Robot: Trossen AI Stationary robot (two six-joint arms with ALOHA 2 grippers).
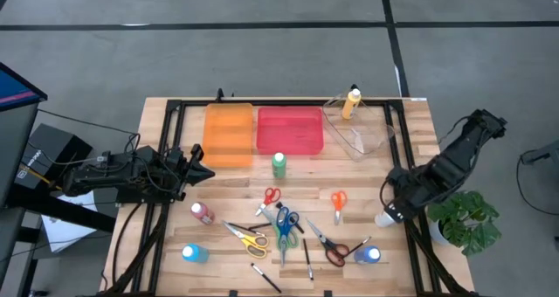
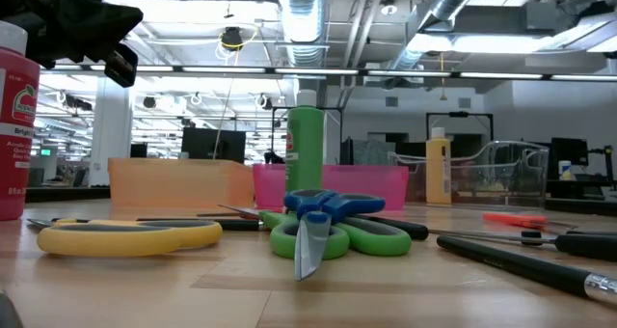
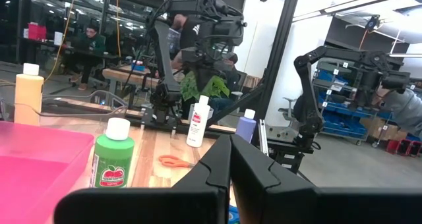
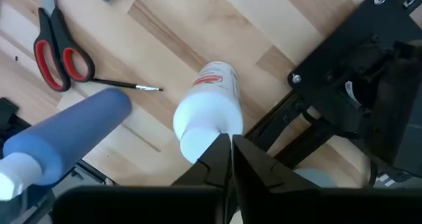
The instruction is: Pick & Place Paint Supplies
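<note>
A white paint bottle (image 4: 214, 102) stands beneath my right gripper in the right wrist view. The fingers are together beside its cap, with nothing between them; whether they touch it I cannot tell. My left gripper is shut and empty, above the left part of the table. The yellow bottle (image 1: 351, 103) stands in the clear bin (image 1: 367, 148). Green (image 1: 279, 164), red (image 1: 202, 212), light blue (image 1: 195, 253) and blue (image 1: 367, 255) bottles stand on the table. Orange (image 1: 228, 135) and pink (image 1: 290, 131) bins sit at the back.
Several scissors, including a blue pair (image 1: 286, 220), an orange pair (image 1: 339, 201) and a black-red pair (image 1: 334, 251), lie in the middle and front among brushes and a marker (image 1: 265, 278). A black frame (image 1: 404, 236) borders the work area. A plant (image 1: 469, 220) stands at the right edge.
</note>
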